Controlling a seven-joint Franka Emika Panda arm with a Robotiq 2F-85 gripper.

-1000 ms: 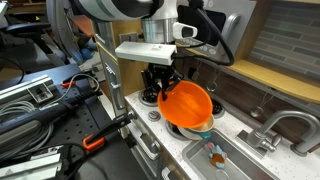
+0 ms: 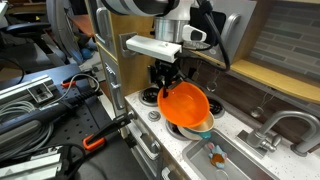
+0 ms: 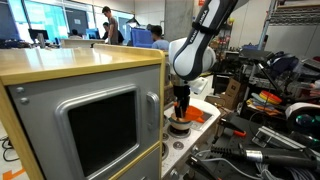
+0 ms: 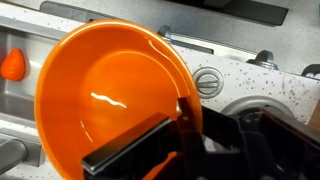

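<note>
A large orange bowl (image 2: pixel 186 105) hangs tilted above the stove counter, with my gripper (image 2: pixel 162 86) shut on its rim. From the wrist view, the open inside of the bowl (image 4: pixel 105 100) fills the left half, and the black fingers (image 4: pixel 130 146) meet its right edge. In exterior view 2 the bowl (image 3: pixel 196 113) shows just beyond my gripper (image 3: pixel 180 108). Below and partly behind it sits a teal-rimmed pot (image 2: pixel 205 126) on the stove; most of the pot is hidden by the bowl.
To the right lies a sink (image 2: pixel 205 168) with a small orange and blue item (image 2: pixel 217 156) inside, and a faucet (image 2: pixel 272 132) at its back. Stove knobs (image 2: pixel 154 115) line the front left. A wooden shelf (image 2: pixel 260 75) runs along the back.
About a second ago the bowl was slightly farther right. Now it has come only slightly left, close to where it was a second ago, still held.
</note>
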